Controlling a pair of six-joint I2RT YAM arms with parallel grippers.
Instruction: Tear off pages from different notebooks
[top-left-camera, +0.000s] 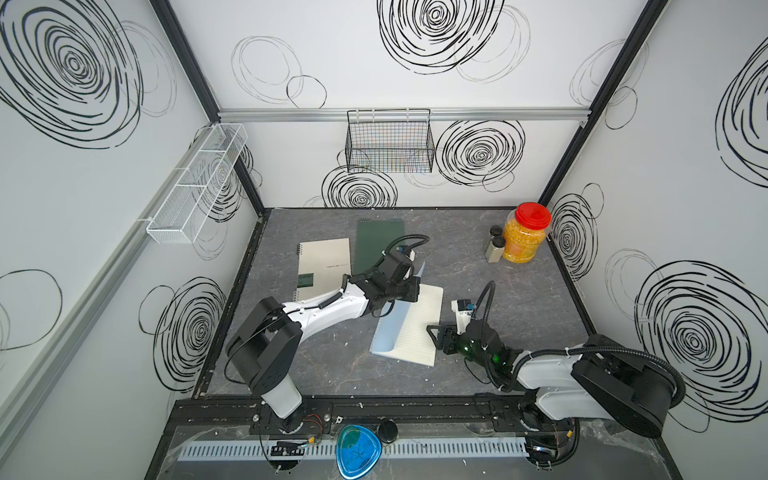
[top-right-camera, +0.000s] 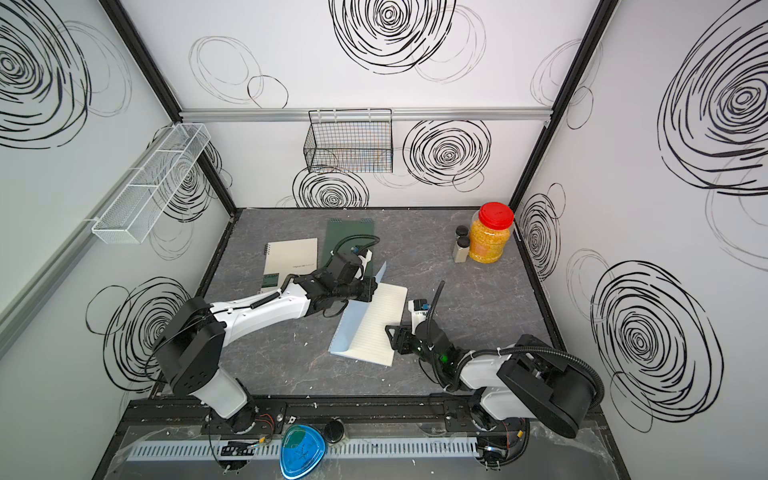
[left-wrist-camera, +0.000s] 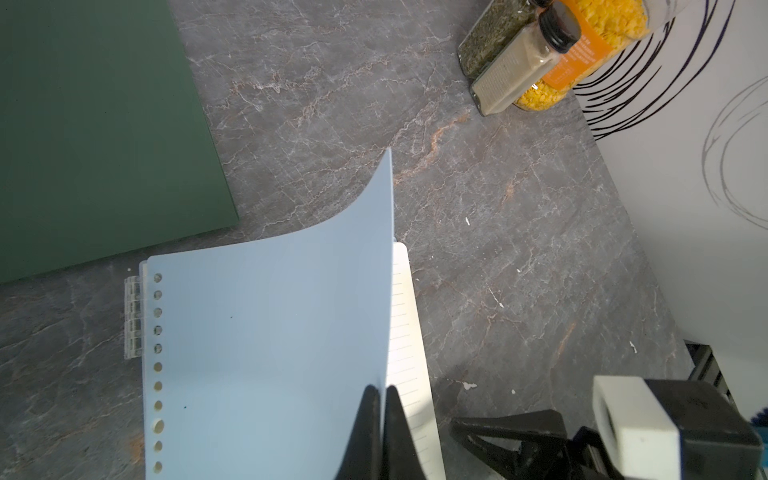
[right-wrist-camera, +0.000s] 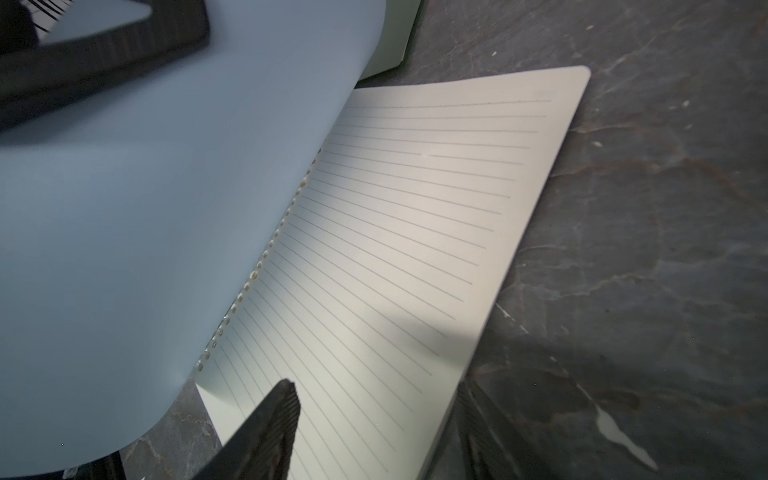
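A spiral notebook with a blue cover (left-wrist-camera: 280, 320) lies folded part open, its lined white page (right-wrist-camera: 384, 192) bare on the right. My left gripper is shut on the raised edge of that cover, holding it up off the page. At the page's right edge, my right gripper has its fingers spread, one over the paper and one past the edge, above the table. Whether either finger touches the paper, I cannot tell. A beige notebook (top-left-camera: 326, 260) and a dark green notebook (top-left-camera: 376, 238) lie flat at the back left.
A red-lidded jar (top-left-camera: 524, 240) with yellow contents and two small spice bottles (top-left-camera: 495, 249) stand at the back right. Bare table (top-left-camera: 512, 308) lies right of the open notebook. Wire baskets hang on the back and left walls.
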